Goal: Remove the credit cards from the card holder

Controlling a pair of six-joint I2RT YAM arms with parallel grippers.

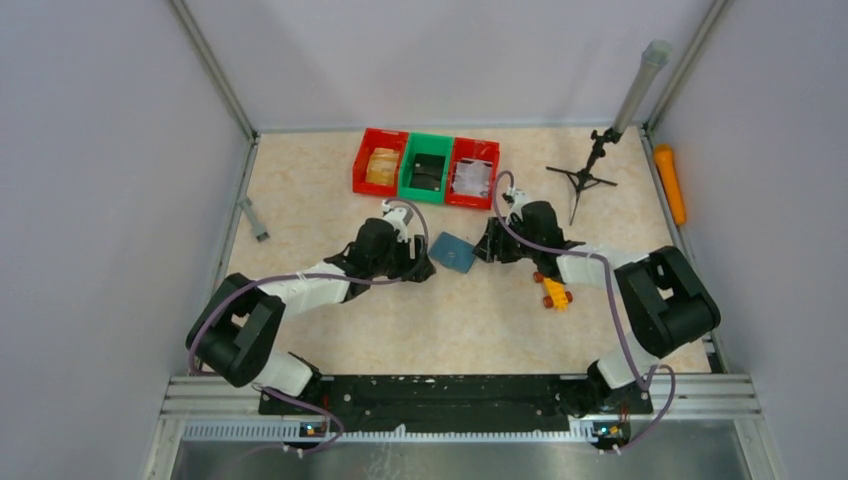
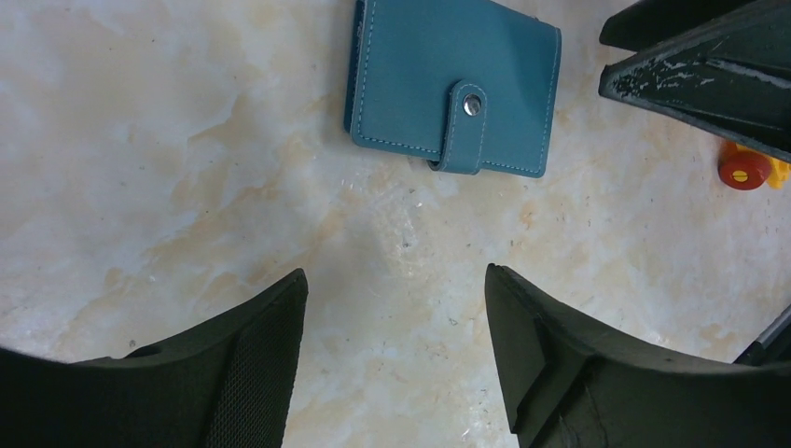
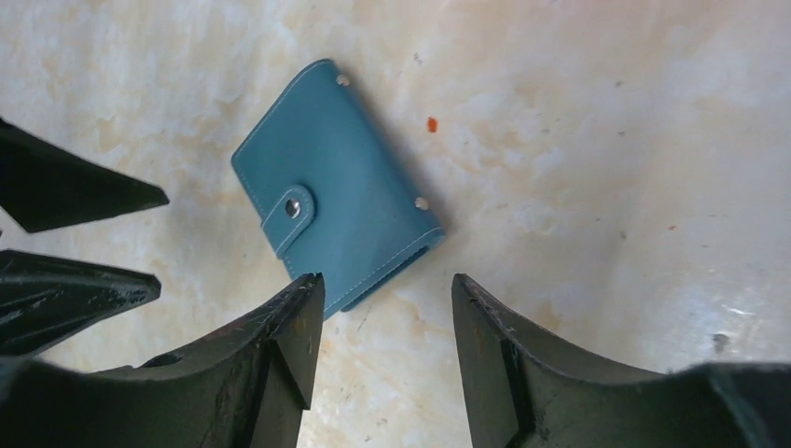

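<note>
A closed teal card holder (image 1: 452,251) with a snap strap lies flat on the table between my grippers; no cards show. In the left wrist view it (image 2: 416,75) is beyond the fingertips of my left gripper, which stands open and empty. In the right wrist view the holder (image 3: 345,196) lies just beyond my right gripper, also open with nothing between its fingers.
Three bins, red (image 1: 360,170), green (image 1: 408,186) and red (image 1: 468,200), stand at the back. A tripod (image 1: 590,170) is at the back right, a yellow toy car (image 1: 555,292) below the right arm. The front middle is clear.
</note>
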